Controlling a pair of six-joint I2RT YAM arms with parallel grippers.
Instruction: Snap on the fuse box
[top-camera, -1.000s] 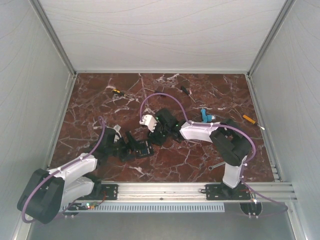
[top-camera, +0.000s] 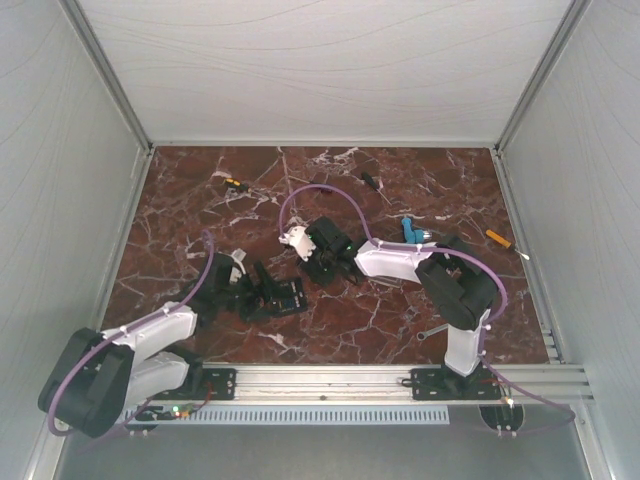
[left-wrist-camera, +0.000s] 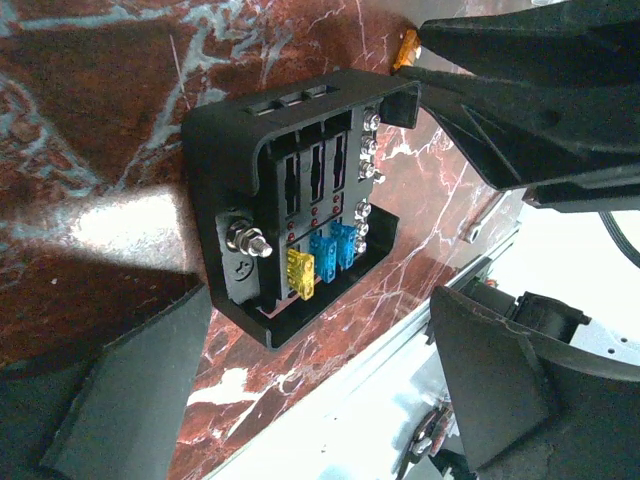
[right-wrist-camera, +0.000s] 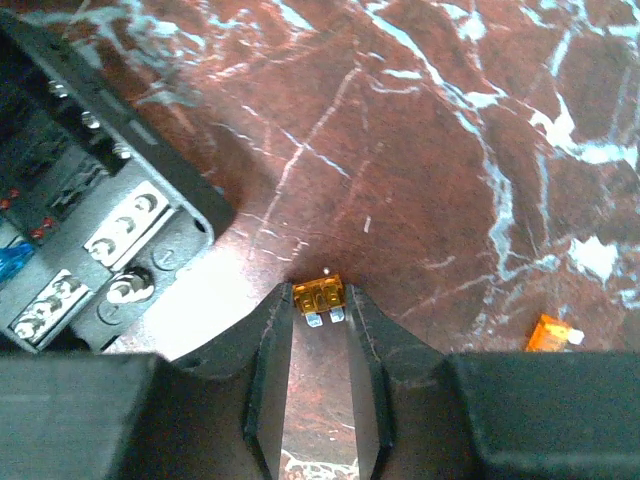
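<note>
The black fuse box (left-wrist-camera: 300, 140) sits on the marble table, a yellow fuse (left-wrist-camera: 300, 272) and two blue fuses (left-wrist-camera: 335, 245) in its lower row. My left gripper (top-camera: 262, 295) is at the box's left in the top view; its fingers stand apart around the box in the left wrist view, nothing held between them. My right gripper is right beside the box, its fingertips on a small orange fuse (right-wrist-camera: 318, 295) at table level. Another orange fuse (right-wrist-camera: 548, 333) lies loose to the right.
Screwdrivers (top-camera: 372, 185) lie at the back, a blue tool (top-camera: 412, 230) and an orange screwdriver (top-camera: 500, 240) at the right, a wrench (top-camera: 430, 331) near the front. The front middle of the table is fairly clear.
The arms have moved only very slightly in the top view; the fuse box stays where it was.
</note>
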